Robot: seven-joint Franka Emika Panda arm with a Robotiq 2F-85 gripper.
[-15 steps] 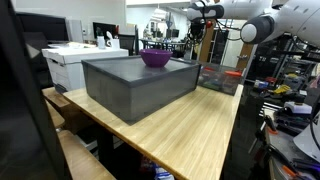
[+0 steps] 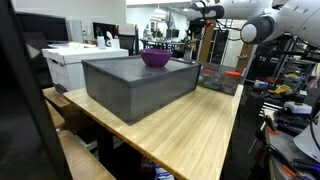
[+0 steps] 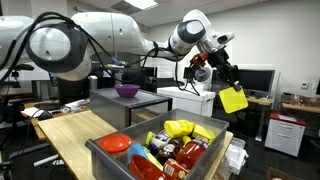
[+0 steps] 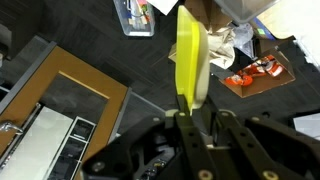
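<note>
A flat yellow item hangs in the air in exterior view 2, to the right of and above the grey bin. My gripper is shut on its upper end. In the wrist view the same yellow item appears nearly edge-on, extending from my gripper. What exactly it is cannot be made out. Inside the bin lie red lids, yellow pieces and several bottles. In exterior view 1 the arm reaches across the top, its gripper too small to read.
A purple bowl stands on a long grey box at the table's back edge. The wooden tabletop in front is bare. Beneath my raised gripper, the wrist view shows a clear tub and a cardboard box on the floor.
</note>
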